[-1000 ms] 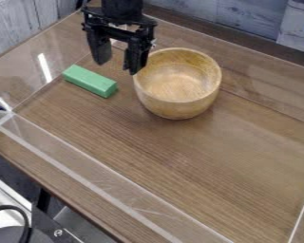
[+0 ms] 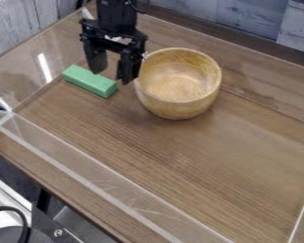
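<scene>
The black robot arm comes down from the top of the view, its open gripper (image 2: 111, 70) hanging just above and to the right of a green block (image 2: 88, 81) that lies on the wooden table. A round tan bowl (image 2: 180, 102) sits right of the gripper. Whether the fingers touch the block is unclear.
Bare wooden tabletop fills the front and right. A white edge (image 2: 294, 28) runs along the top right, and black cables lie at the bottom left.
The gripper has moved down and slightly left, toward the green block. The block and bowl look unmoved.
</scene>
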